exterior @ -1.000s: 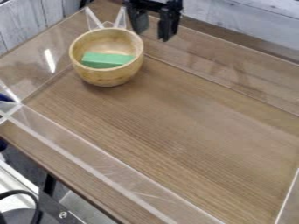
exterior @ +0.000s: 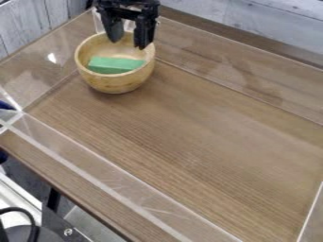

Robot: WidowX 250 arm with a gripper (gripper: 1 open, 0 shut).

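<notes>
A wooden bowl (exterior: pixel 119 80) stands on the table toward the upper left, with a green block (exterior: pixel 113 64) lying inside it. My black gripper (exterior: pixel 128 38) hangs over the back part of the bowl, open, above and behind the block and apart from it. Whether anything white behind the gripper touches it is hard to tell.
The wooden table (exterior: pixel 202 151) is clear across the middle, right and front. Pale walls border it at the back and upper left. A dark cable lies off the table at the lower left.
My gripper has moved left, from behind the bowl's right side to over the bowl. The bowl and green block have stayed where they were.
</notes>
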